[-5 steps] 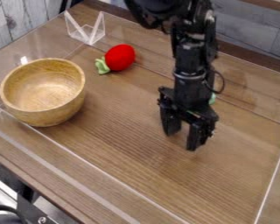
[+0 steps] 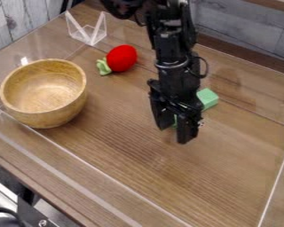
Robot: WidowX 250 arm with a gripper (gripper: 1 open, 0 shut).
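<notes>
The black gripper (image 2: 176, 120) reaches down from the top of the view to low over the middle of the table (image 2: 169, 186). A green object (image 2: 206, 99) lies just behind it to the right, partly hidden by the gripper. The dark fingers overlap, so their opening and anything between them cannot be made out.
A tan bowl (image 2: 43, 89) sits at the left. A red tomato-like item (image 2: 122, 57) and a small light-green item (image 2: 104, 66) lie at the back left, near a clear acrylic stand. The front and right of the table are clear.
The gripper has moved left and slightly back from where it was a second ago. More of the green object behind it now shows.
</notes>
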